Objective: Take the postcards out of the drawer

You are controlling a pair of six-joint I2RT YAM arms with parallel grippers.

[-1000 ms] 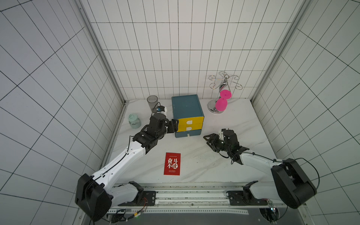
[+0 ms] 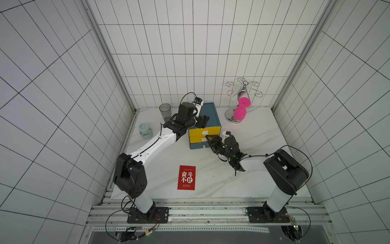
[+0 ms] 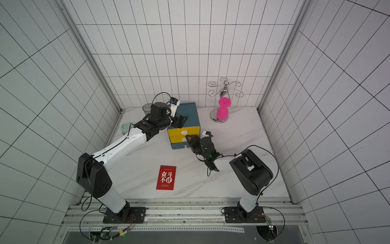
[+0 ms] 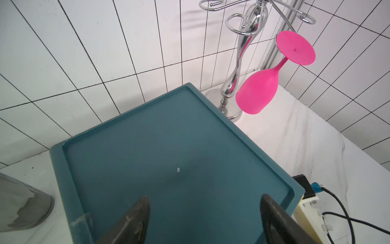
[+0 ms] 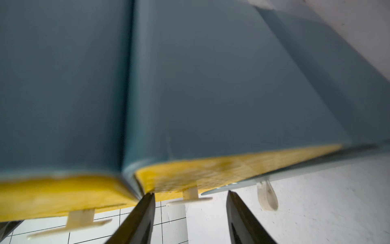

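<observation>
The drawer cabinet [image 2: 210, 112] is blue on top, with upper yellow drawers [image 2: 196, 133] and a blue drawer [image 2: 197, 146] below; all look shut. Over its top hangs my left gripper, open and empty. At the drawer fronts my right gripper stands open; a pale handle [image 5: 190, 194] shows between its fingertips, not gripped. Other handles, one to the left [image 5: 81, 219] and one to the right [image 5: 267, 197], lie outside them. A red postcard [image 2: 186, 183] with white characters rests flat on the table. The drawers' insides are hidden.
Left of the cabinet are a grey glass [image 4: 24, 203] and a pale green jar [image 2: 145, 131]. A chrome stand [image 2: 233, 115] with a pink goblet [image 4: 260, 89] is at the right rear. Around the postcard, the front table is clear.
My left gripper has moved up and right from the cabinet's left side to over its top. My right gripper has moved left and farther back, to the drawer fronts. The postcard has stayed put.
</observation>
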